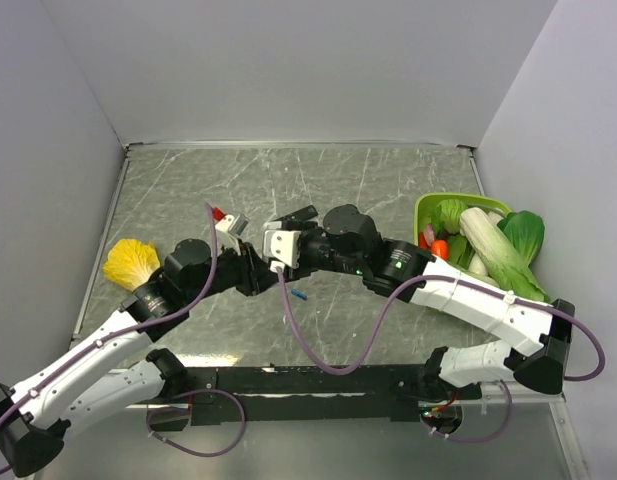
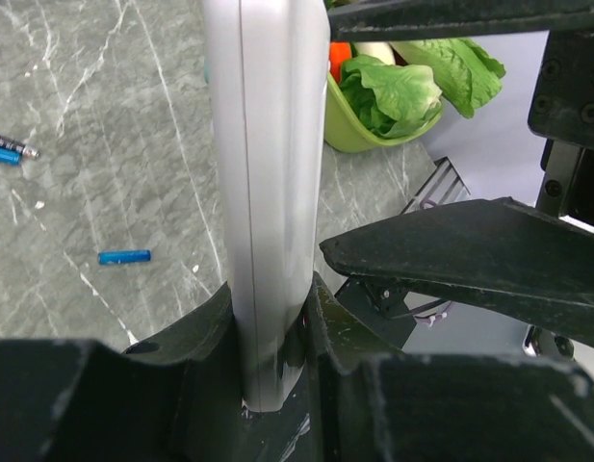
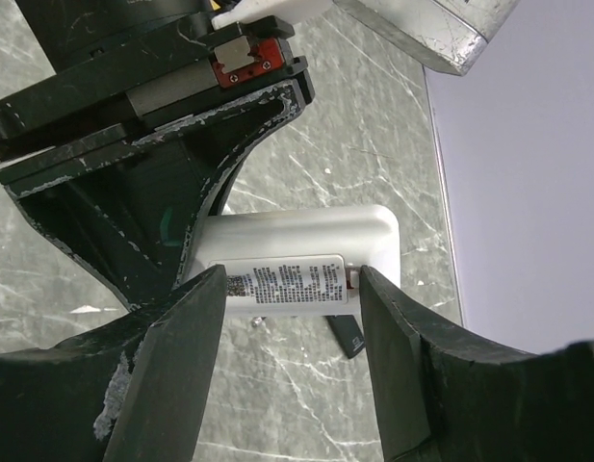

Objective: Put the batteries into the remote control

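Observation:
A white remote control (image 2: 268,192) stands upright in the left wrist view, its lower end clamped by my left gripper. In the right wrist view the remote (image 3: 306,226) lies crosswise, with a printed strip (image 3: 287,282) on its near face; I cannot tell whether a battery is seated there. My right gripper is parted, one finger at each end of that strip, close against the remote. A blue battery (image 2: 124,257) lies loose on the table. Farther left are another blue battery (image 2: 3,154) and a dark one (image 2: 10,143). From above, the arms hide the remote.
A green basket of vegetables (image 1: 425,212) stands at the right, and a yellow cabbage (image 1: 131,262) lies at the left. A small black object (image 3: 347,335) shows beyond the remote. The marble table (image 1: 238,175) is clear at the back.

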